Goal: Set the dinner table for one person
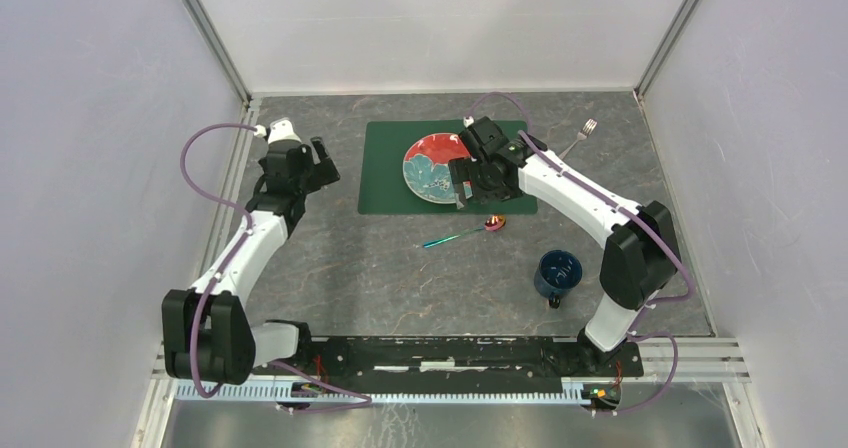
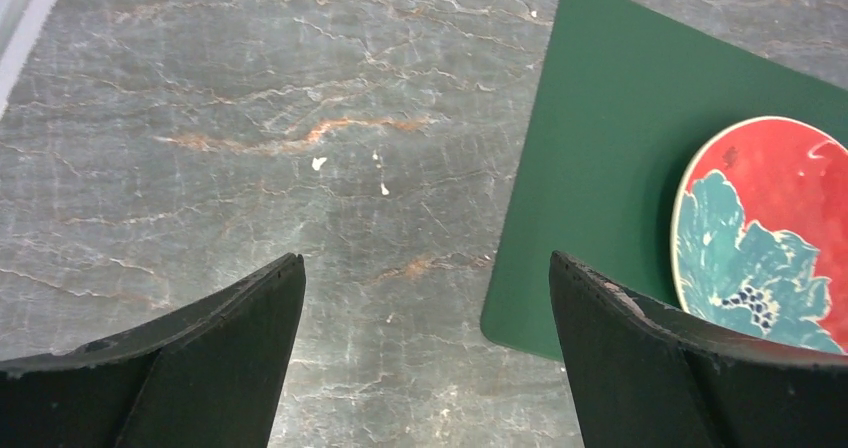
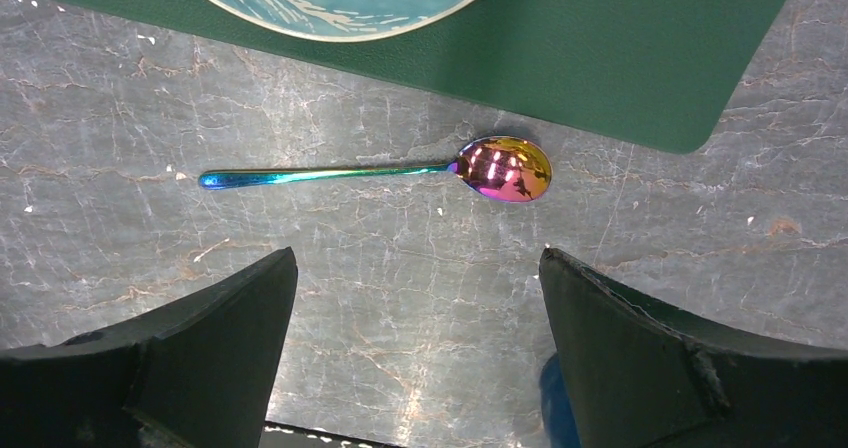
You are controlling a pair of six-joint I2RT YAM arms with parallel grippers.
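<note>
A red and teal plate rests on the green placemat, its right part hidden under my right arm in the top view. Just in front of the mat lies a rainbow-coloured spoon, bowl to the right. To the right of the mat is a silver fork, its handle end hidden by the arm. The dark blue mug stands at the front right. My right gripper is open above the spoon's area, holding nothing. Left of the mat, my left gripper hangs open and empty over bare table.
Grey stone-patterned table is clear at the front middle and on the left. White walls enclose the sides and back. The right forearm stretches over the table between fork and mug.
</note>
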